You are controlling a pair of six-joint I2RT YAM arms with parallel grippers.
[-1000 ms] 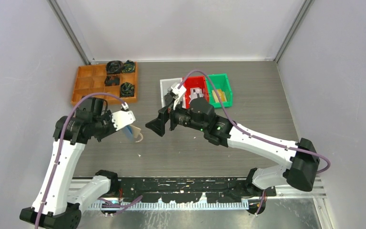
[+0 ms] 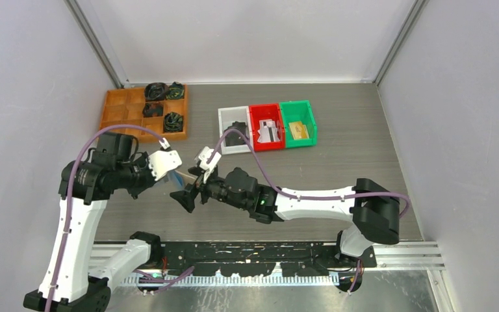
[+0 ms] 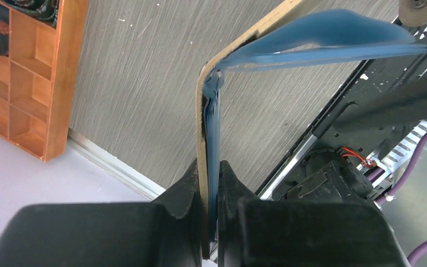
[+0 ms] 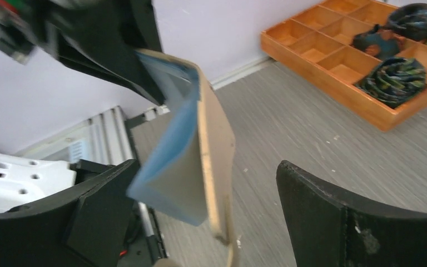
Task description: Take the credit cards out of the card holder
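Note:
A tan card holder with blue plastic sleeves (image 3: 322, 39) hangs in my left gripper, whose fingers are shut on one end of it. The holder's cover (image 4: 219, 144) bends outward and its blue sleeves (image 4: 172, 161) fan apart in the right wrist view. My right gripper is open, one finger (image 4: 322, 217) on each side of the holder's free end, with a gap showing around it. From above, the two grippers face each other, with the blue sleeve (image 2: 179, 180) just visible between them. No separate card can be made out inside the sleeves.
An orange divided tray (image 2: 120, 107) with dark bundles stands at the back left. White (image 2: 227, 150), red (image 2: 270, 145) and green (image 2: 302, 108) bins stand at the back centre, each with items inside. The table's right side is clear.
The right arm has moved left, from near the bins to the card holder, and its open fingers now stand around the free end. My left gripper has stayed nearly still with the holder.

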